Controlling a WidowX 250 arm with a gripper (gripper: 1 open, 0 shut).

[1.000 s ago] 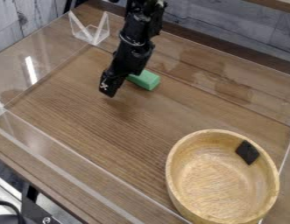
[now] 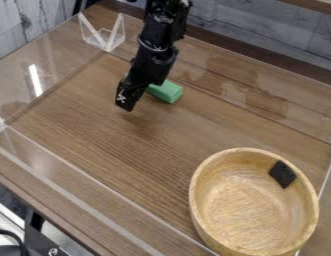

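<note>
My black gripper (image 2: 130, 92) reaches down from the top of the camera view to the upper middle of the wooden table. It stands open, just left of a small green block (image 2: 165, 92) lying on the table. Whether the fingers touch the block cannot be made out.
A large tan round bin (image 2: 251, 228) with a black patch on its inner wall fills the lower right. Bare wooden table (image 2: 108, 150) spreads across the middle and left, with clear plastic pieces at its left and top edges.
The gripper has shifted only slightly, its fingers changing angle a little beside the block. The green block and bin stay where they were.
</note>
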